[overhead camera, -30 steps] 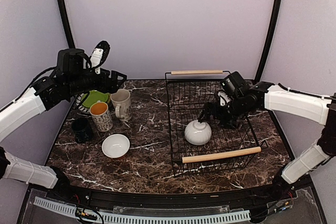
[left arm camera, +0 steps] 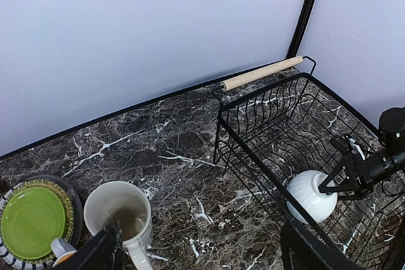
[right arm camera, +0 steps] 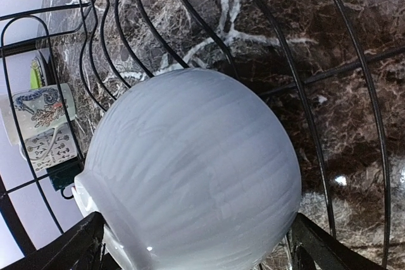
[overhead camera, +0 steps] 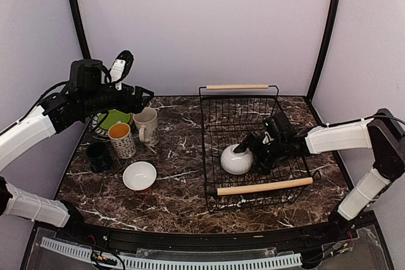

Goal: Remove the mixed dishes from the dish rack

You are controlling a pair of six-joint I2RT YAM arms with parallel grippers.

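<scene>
A white bowl (overhead camera: 236, 160) lies upside down inside the black wire dish rack (overhead camera: 264, 188), near its left front. My right gripper (overhead camera: 252, 152) is down in the rack with its fingers apart at the bowl; in the right wrist view the bowl (right arm camera: 196, 162) fills the space between the fingers, and whether both touch it cannot be told. My left gripper (overhead camera: 147, 97) hangs above the back left of the counter, beyond the mugs, its fingers apart and empty; in the left wrist view counter and part of the pale mug show between them.
On the left of the counter stand a pale mug (overhead camera: 146, 126), an orange-lined mug (overhead camera: 122, 140), a dark cup (overhead camera: 99, 157), a white dish (overhead camera: 139, 176) and stacked plates with a green one (overhead camera: 114, 119) on top. Clear counter separates them from the rack.
My right gripper has come down and forward onto the bowl. Since about a second ago, the bowl and the rack's front handle have shifted slightly left. My left arm looks nearly still.
</scene>
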